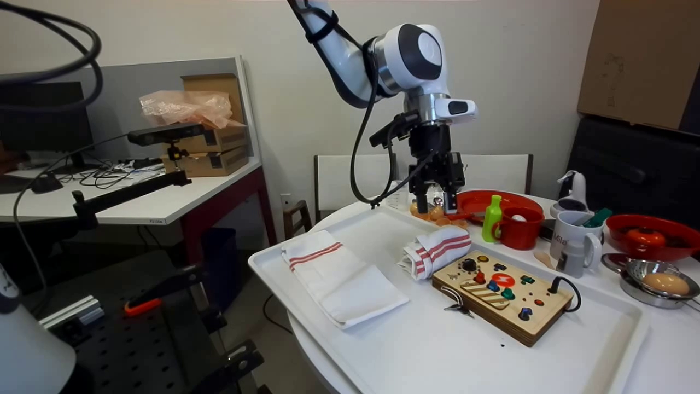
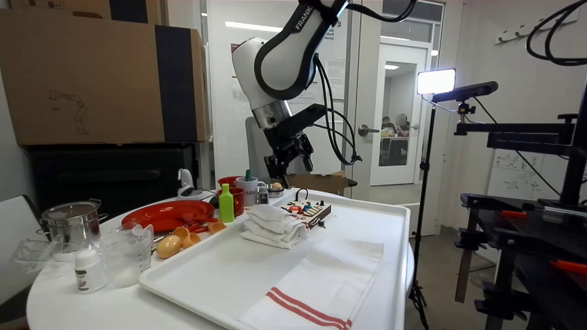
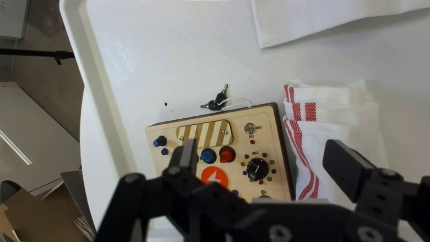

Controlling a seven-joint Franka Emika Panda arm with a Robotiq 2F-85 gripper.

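My gripper [image 1: 433,204] stands open above the tray, with nothing between its fingers. In the wrist view one of its fingers [image 3: 346,171] overlaps the bunched towel while the other covers part of the wooden switch box. That bunched white towel with red stripes [image 1: 437,250] rests on the tray against the box's end. The wooden switch box [image 1: 502,292] carries coloured knobs and a red round emblem, and small keys [image 3: 217,101] lie at its edge. A second white towel [image 1: 344,279] is spread flat, its red stripes toward one end. The gripper touches none of these.
The white tray [image 2: 209,277] has bare room around the flat towel. Behind its far edge are a green bottle [image 1: 491,218], a red mug [image 1: 518,230], a white mug [image 1: 569,230], a red plate [image 2: 165,214] and several eggshell-like pieces. A clear plastic jug [image 2: 124,255] stands beside them.
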